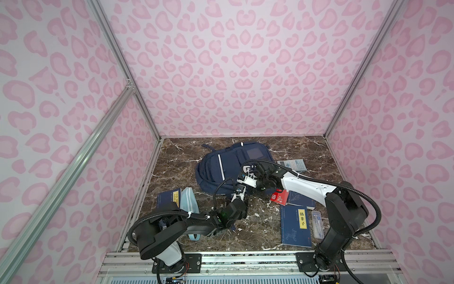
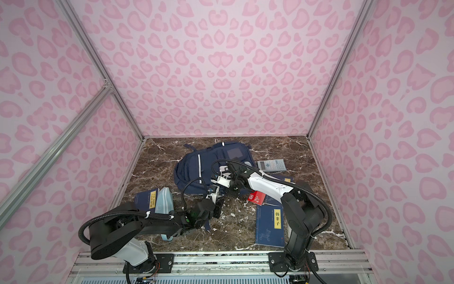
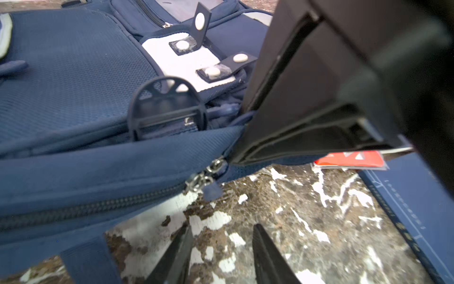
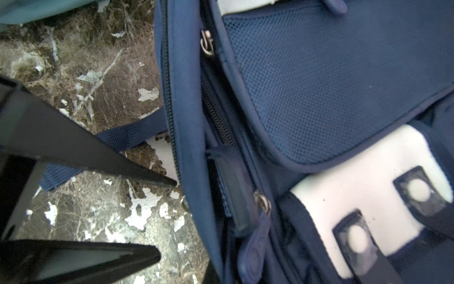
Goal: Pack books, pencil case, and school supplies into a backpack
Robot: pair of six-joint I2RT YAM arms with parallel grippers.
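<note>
The navy backpack (image 1: 231, 163) lies on the marble table, front pocket and white buckle panel upward. My right gripper is shut on the backpack's near edge, beside a metal zipper pull (image 3: 205, 177). A zipper runs along that edge. In the left wrist view my left gripper stands open below the edge, with nothing between its fingers. The right wrist view has the left gripper's fingers (image 4: 118, 163) reaching in from the left, one tip close to the zipper seam. The right gripper's own tips are mostly hidden there.
On the right lie a blue book (image 1: 295, 227), another blue book (image 1: 302, 199), a red packet (image 1: 279, 196), a clear case (image 1: 317, 224) and a calculator (image 2: 272, 165). On the left are a blue book (image 1: 166, 197) and a light blue pouch (image 1: 189, 201). Bare table separates these groups.
</note>
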